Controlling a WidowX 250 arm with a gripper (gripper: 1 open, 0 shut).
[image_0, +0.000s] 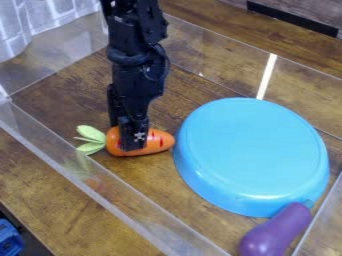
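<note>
My black gripper (131, 130) reaches down from the top centre onto an orange toy carrot (147, 142) with pale green leaves (94, 138), lying on the wooden surface. The fingertips are at the carrot's upper side; whether they are open or closed on it is hard to tell, as the dark fingers overlap.
A large blue round lid or plate (251, 155) lies to the right, close beside the carrot. A purple toy eggplant (274, 232) is at the lower right. Clear plastic walls run along the left and right edges. The upper area of the wood is free.
</note>
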